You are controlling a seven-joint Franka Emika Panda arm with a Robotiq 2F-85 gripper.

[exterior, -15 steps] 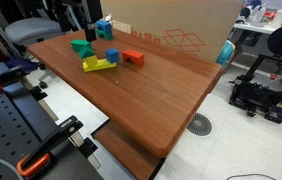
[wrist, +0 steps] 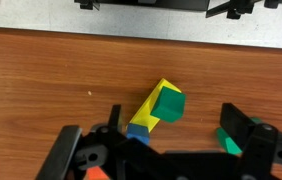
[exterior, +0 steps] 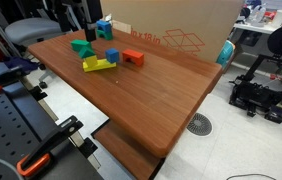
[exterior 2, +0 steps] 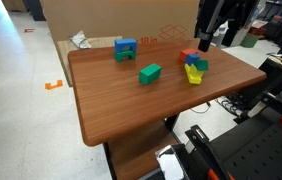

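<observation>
My gripper stands open above the table, its two dark fingers far apart with nothing held between them. In the wrist view a green block [wrist: 168,105] rests against or on a yellow block [wrist: 147,115], below the gap; I cannot tell which. A blue block [wrist: 138,132] adjoins the yellow one, with a red block [wrist: 98,173] nearby, partly hidden by a finger. Another green block [exterior 2: 150,74] sits apart on the tabletop. Exterior view 2 shows the gripper [exterior 2: 216,40] hanging above the yellow block [exterior 2: 194,76] cluster.
A blue block [exterior 2: 126,45] with green beneath it stands near the table's back edge. Much of the wooden table [exterior: 166,95] is bare. A cardboard panel [exterior: 186,28] borders its back, and the black robot base [exterior: 26,140] is at the front.
</observation>
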